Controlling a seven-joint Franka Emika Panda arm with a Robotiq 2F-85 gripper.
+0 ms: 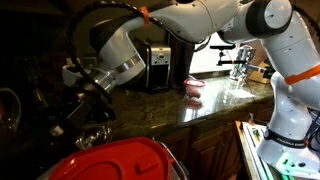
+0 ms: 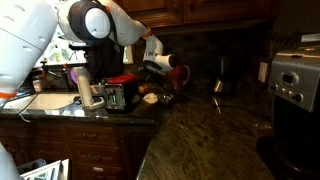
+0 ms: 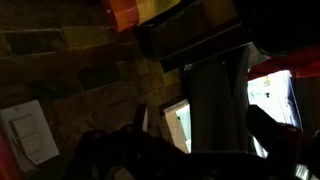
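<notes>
In exterior view 1 my dark gripper (image 1: pixel 72 108) hangs at the left, above and behind a large red round surface (image 1: pixel 115 162). Exterior view 2 shows the white arm (image 2: pixel 155 58) reaching to the back of the counter; its gripper blends into the dark there. Two dark fingers (image 3: pixel 136 125) stand well apart in the wrist view, so the gripper looks open. I make out nothing held between them, though the view is very dim. Beyond them are a brown tiled surface and a bright patch (image 3: pixel 180 125).
A pink bowl (image 1: pixel 194 88) sits on the dark counter (image 1: pixel 150 112), beside a silver toaster-like appliance (image 1: pixel 159 66). A red-and-black appliance (image 2: pixel 121 92) stands near the arm in exterior view 2. Much of the counter's right side (image 2: pixel 205 140) is clear.
</notes>
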